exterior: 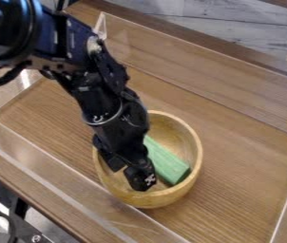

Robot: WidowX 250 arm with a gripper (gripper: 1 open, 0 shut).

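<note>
My black gripper [124,163] reaches down from the upper left into a round beige bowl [161,197] in the middle of the view, its fingers inside at the bowl's left and front. A green oblong object [166,163] lies in the bowl to the right of the fingers. The gripper looks open; whether anything lies between its fingers is hidden by the dark gripper body.
The wooden table [235,123] is clear to the right of and behind the bowl. A grey, wood-patterned wall [241,28] runs along the back right. A pale strip and dark cables edge the lower left.
</note>
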